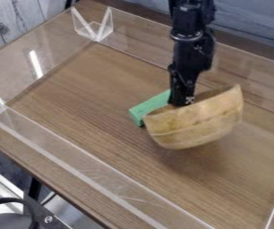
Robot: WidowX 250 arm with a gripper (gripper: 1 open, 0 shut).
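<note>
The dark arm hangs down from the top centre, its gripper [184, 97] at the upper rim of a tan wooden bowl [194, 125], which is steeply tilted. The fingertips are dark and partly hidden at the rim, so their grip is hard to make out. A green block [149, 109] lies on the wooden table just left of the bowl, partly behind it.
The wooden table [68, 125] is mostly clear on the left and in the front. A clear, V-shaped plastic object [93, 25] stands at the back left. Black cables or parts sit at the lower left corner.
</note>
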